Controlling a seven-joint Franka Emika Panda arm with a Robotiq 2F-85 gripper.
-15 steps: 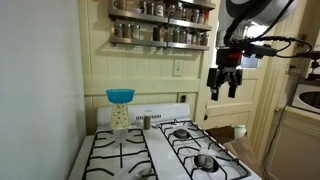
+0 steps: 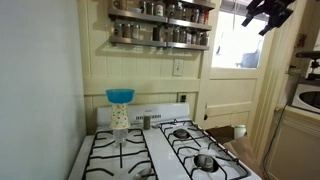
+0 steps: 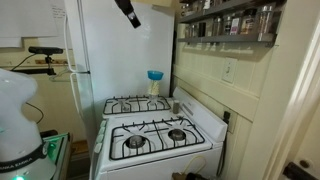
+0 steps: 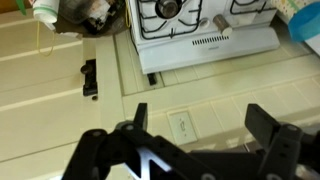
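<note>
High at the upper right, in front of the door, my gripper (image 2: 255,26) hangs in the air, clear of everything. From the wrist view, my gripper is open, its dark fingers (image 4: 262,124) far apart with only wall behind them. A blue bowl (image 2: 120,96) rests on a pale patterned container (image 2: 120,118) at the stove's back left. A small grey-brown shaker (image 2: 147,122) stands near the stove's back panel. In the wrist view the blue bowl (image 4: 306,22) is cut off at the upper right.
The white stove (image 3: 150,128) has black grates. Spice shelves (image 2: 160,20) with several jars line the wall above it. A white cup (image 2: 240,131) is right of the stove, and a microwave (image 2: 308,96) sits farther right. A tall white fridge (image 3: 130,60) borders the stove.
My arm has risen from beside the wall over the stove's right side and moved up to the right, mostly out of the frame. The bowl, container and shaker have not moved.
</note>
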